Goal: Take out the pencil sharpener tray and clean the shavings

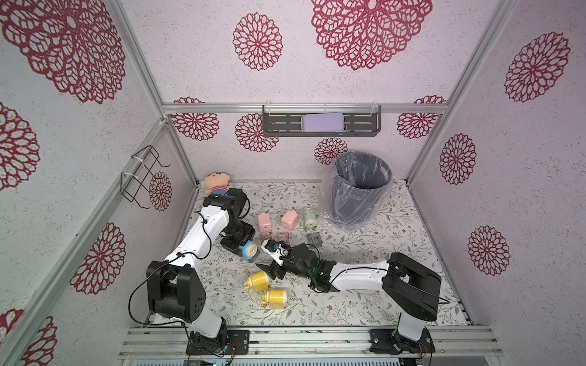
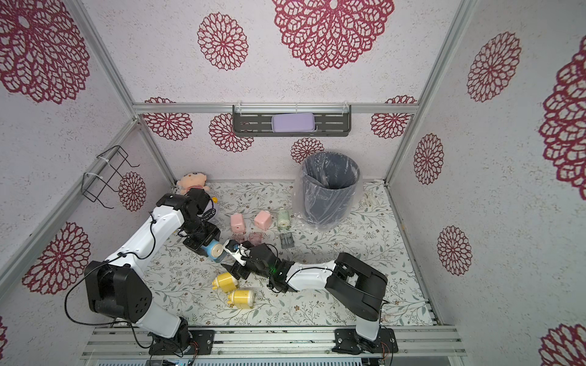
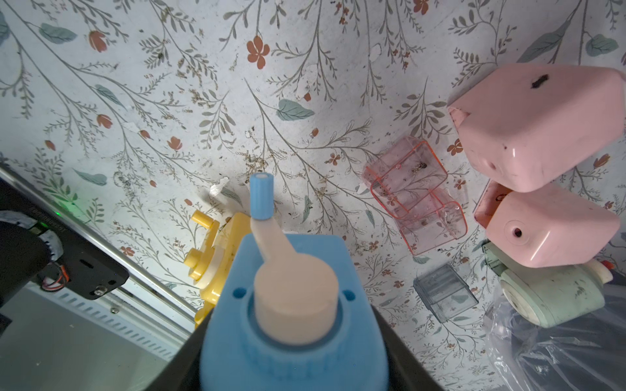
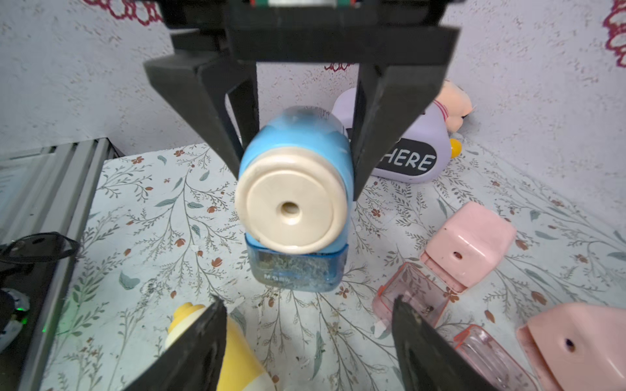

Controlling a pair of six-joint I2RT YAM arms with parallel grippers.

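A blue sharpener (image 4: 300, 133) with a cream round face and a crank is held above the table by my left gripper, which is shut on its sides. Its bluish see-through tray (image 4: 298, 268) sits at the bottom of the body, darker than the casing. The right gripper stands open in front of the sharpener, slightly lower than the tray, with its fingers (image 4: 205, 348) apart. In the right wrist view nothing is gripped between them; the tray lies beyond their tips. Both top views show a small gap between this gripper and the sharpener.
Two yellow sharpeners (image 1: 274, 299) lie near the front. Two pink sharpeners (image 1: 289, 219), a green one (image 1: 310, 219), pinkish clear trays (image 3: 414, 189) and a grey tray (image 3: 446, 292) lie behind. A lined bin (image 1: 332, 195) stands back right; table to the right is clear.
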